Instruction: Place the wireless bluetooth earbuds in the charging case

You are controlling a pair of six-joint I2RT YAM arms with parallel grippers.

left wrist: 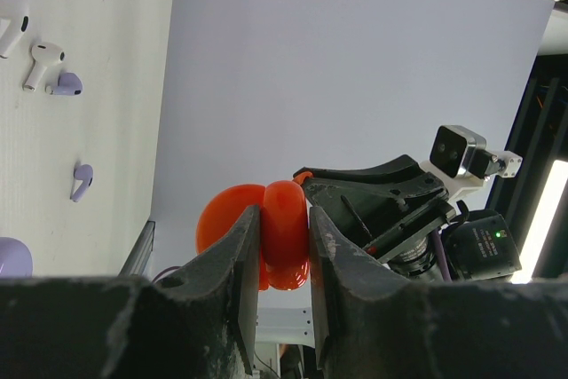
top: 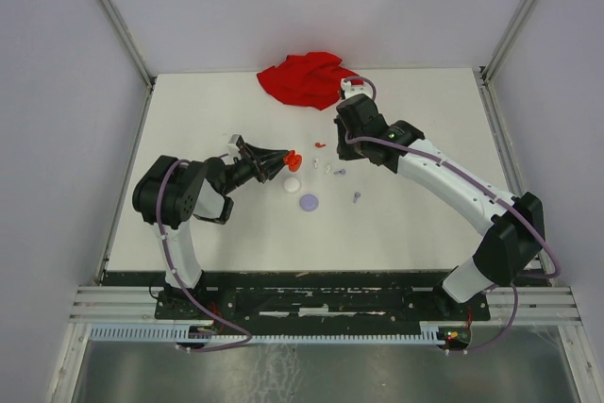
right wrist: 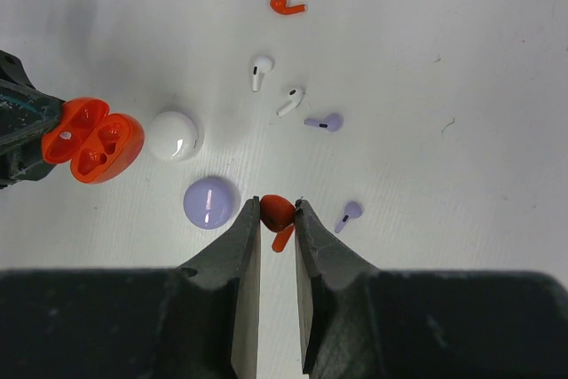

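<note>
My left gripper is shut on the orange charging case (left wrist: 284, 237). In the right wrist view that case (right wrist: 108, 148) is held with its lid open, and no earbud shows in its hollows. My right gripper is shut on the head of an orange earbud (right wrist: 278, 212), whose stem points down between the fingers, over the table. A second orange earbud (right wrist: 284, 6) lies loose on the table, well apart from both grippers. In the top view the case (top: 293, 161) is left of the right arm's tip, with a gap between them.
White earbuds (right wrist: 295, 98) and lavender earbuds (right wrist: 330, 122) lie loose between the arms. A white case (right wrist: 173, 136) and a lavender case (right wrist: 210, 202) stand shut nearby. A red cloth (top: 307, 79) is heaped at the back; the table's front is clear.
</note>
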